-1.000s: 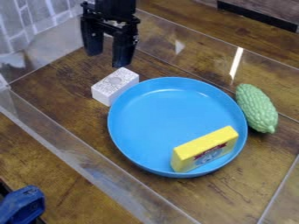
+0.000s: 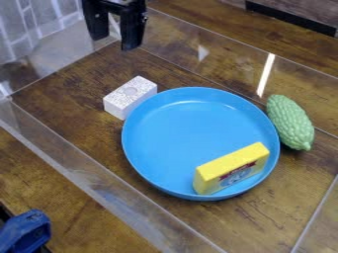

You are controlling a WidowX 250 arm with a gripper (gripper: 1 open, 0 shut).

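At the top left hangs my dark gripper (image 2: 114, 28), partly cut off by the frame's edge; its two fingers are apart, with a gap between them. Below it a white speckled block (image 2: 129, 95) lies on the wooden surface, just left of a blue plate (image 2: 179, 128). A yellow box (image 2: 230, 167) with a printed side sits on the plate's lower right part.
A green bumpy vegetable (image 2: 288, 121) lies right of the plate. A blue crumpled object (image 2: 23, 233) is at the bottom left corner. The wood left of and above the plate is mostly clear.
My gripper has moved up toward the top edge of the view, away from the white block. The objects have not visibly moved.
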